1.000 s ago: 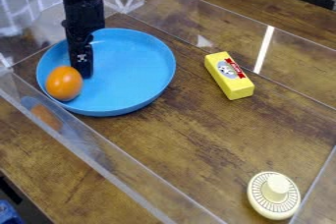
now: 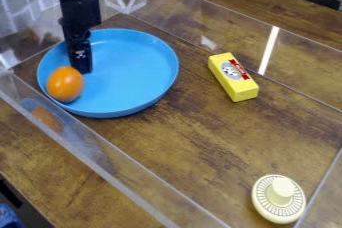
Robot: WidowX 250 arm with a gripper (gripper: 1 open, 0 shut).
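A blue round plate point(image 2: 127, 77) lies at the left of the wooden table, with an orange ball-like object point(image 2: 64, 84) on its left part. My black gripper point(image 2: 80, 62) reaches down from the top left over the back left of the plate, just behind the orange object. It is open; the fingertips are small and dark in this view, and nothing shows held between them.
A yellow box point(image 2: 233, 76) with a red and white label lies right of the plate. A round cream object point(image 2: 278, 200) sits at the front right. Clear walls border the left and back. The table's middle front is clear.
The gripper and arm have shifted very slightly at the back left of the plate. The other objects have stayed where they were.
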